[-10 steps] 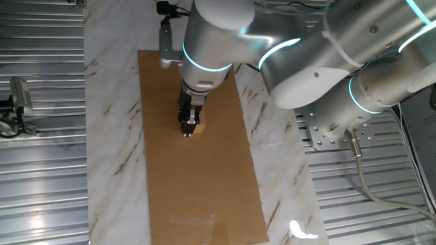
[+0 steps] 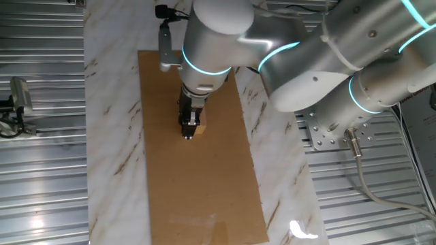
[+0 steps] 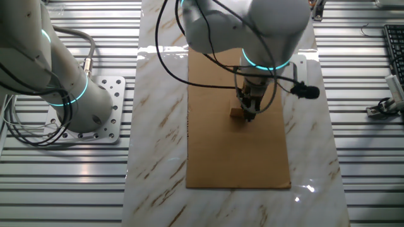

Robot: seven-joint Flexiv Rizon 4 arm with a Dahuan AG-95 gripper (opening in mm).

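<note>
A small tan block (image 2: 201, 126) sits on the brown cardboard sheet (image 2: 197, 184), partly covered by my black gripper (image 2: 188, 136) in exterior view 1. In exterior view 2 the block (image 3: 237, 111) shows just to the left of the gripper (image 3: 250, 117). The gripper points down close over the sheet, and its fingertips appear right beside the block. From these views I cannot tell whether the fingers are open or shut, nor whether they touch the block.
Around the cardboard lies a white marbled tabletop (image 2: 116, 156), bare on both sides. The near part of the sheet is clear. Black cables (image 3: 189, 82) loop around the arm. A ribbed metal surface (image 2: 41, 184) borders the table.
The upper arm has shifted only slightly from its pose about a second ago. The gripper tip has shifted only slightly; the block looks unmoved.
</note>
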